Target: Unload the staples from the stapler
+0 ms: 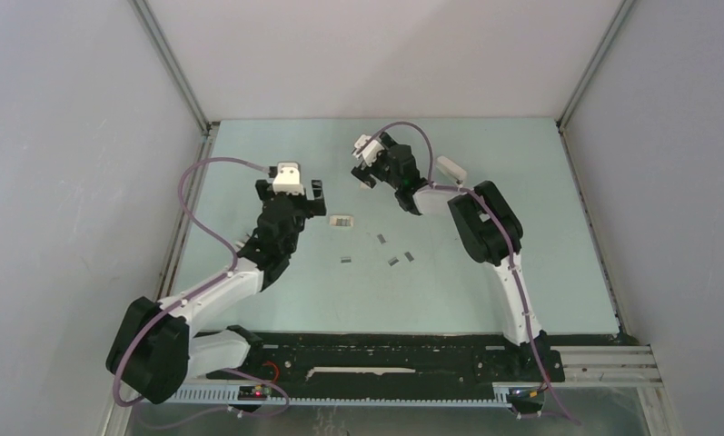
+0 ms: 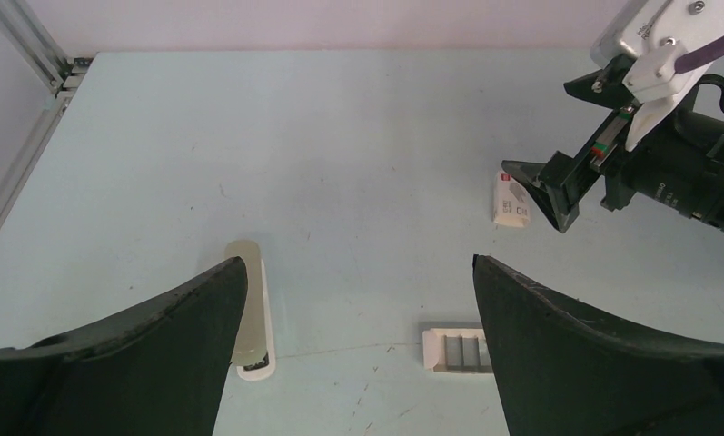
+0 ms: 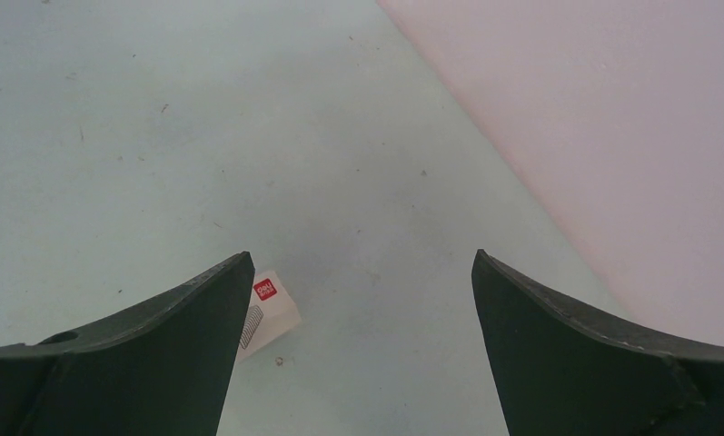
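Observation:
My left gripper (image 1: 290,198) stands open at the left of the table. In its wrist view a stapler (image 2: 247,309) with a pale grey-beige top lies upright between the fingertips, and a white tray with slots (image 2: 453,350) sits near the right finger. My right gripper (image 1: 366,159) is open near the back centre, over a small white box with a red label (image 3: 267,313), partly hidden by its finger; nothing shows held.
Several small grey strips (image 1: 393,262) lie in the middle of the table. A white elongated object (image 1: 451,168) lies right of the right gripper. The back wall (image 3: 612,182) is close to the right gripper.

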